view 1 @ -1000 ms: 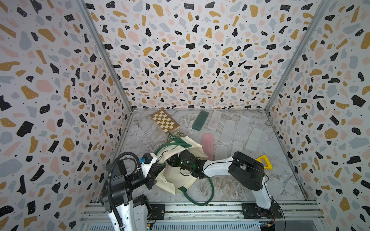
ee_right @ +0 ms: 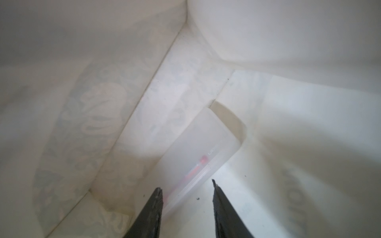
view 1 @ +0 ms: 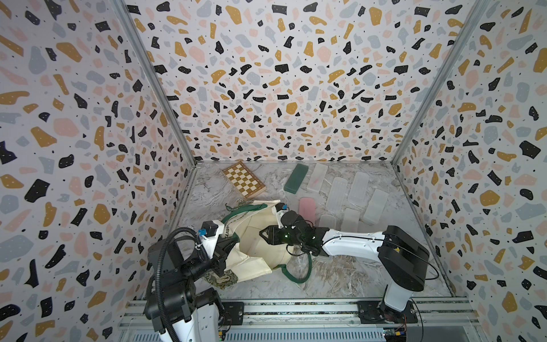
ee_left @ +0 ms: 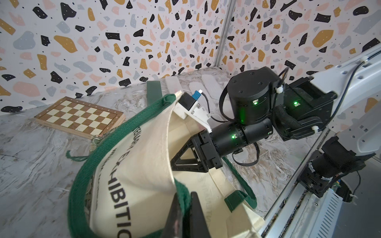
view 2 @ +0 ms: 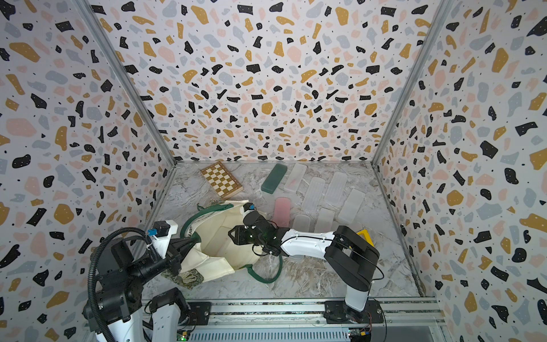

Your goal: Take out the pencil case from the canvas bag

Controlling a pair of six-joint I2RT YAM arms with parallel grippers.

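The cream canvas bag (ee_left: 123,174) with green straps lies on its side at the front left, mouth gaping. Inside it, in the right wrist view, rests a translucent pencil case (ee_right: 190,150) with something pink showing through. My left gripper is shut on the bag's green-trimmed rim. My right gripper reaches into the bag's mouth, fingers open over the near end of the case, nothing seen between them.
A chessboard (view 1: 244,179) lies at the back left. A green case (view 1: 295,177), a pink case (view 1: 307,208) and several translucent cases (view 1: 336,193) fill the back right. A yellow object (view 2: 365,236) is partly behind my right arm.
My right arm has risen and shifted right from deeper inside the bag; the bag's mouth has opened wider, its lettered flap folded back. My left gripper has moved slightly with the rim.
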